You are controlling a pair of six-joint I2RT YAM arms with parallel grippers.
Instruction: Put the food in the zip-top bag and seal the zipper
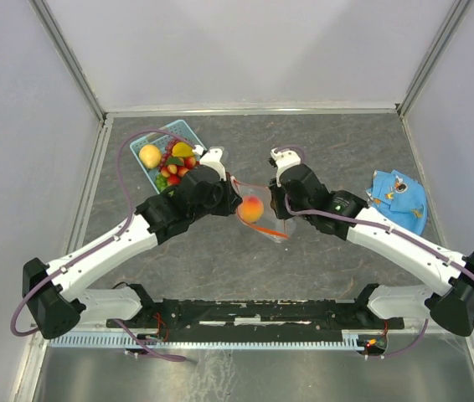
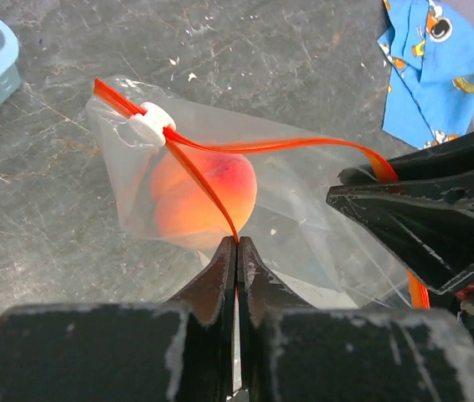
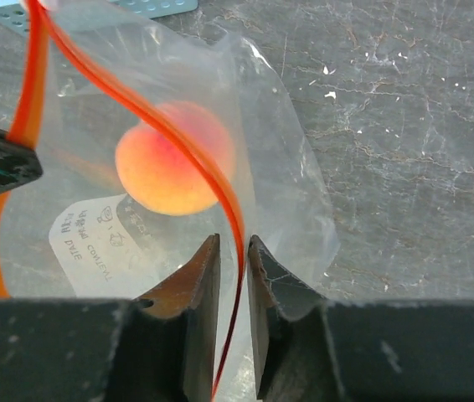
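Observation:
A clear zip top bag (image 3: pixel 296 184) with an orange zipper (image 3: pixel 166 126) hangs between my two grippers, its mouth gaping. Inside it rests a peach (image 2: pixel 208 194). My left gripper is shut on the bag's orange zipper edge. In the right wrist view, my right gripper stands slightly open, and the other stretch of the zipper runs between its fingers. A white slider (image 2: pixel 151 124) sits on the zipper at one end, beyond the left gripper.
A light blue basket (image 1: pixel 138 144) of assorted fruit stands at the back left, close to the left arm. A folded blue printed cloth (image 1: pixel 398 201) lies at the right. The grey table (image 1: pixel 346 138) is bare at the front.

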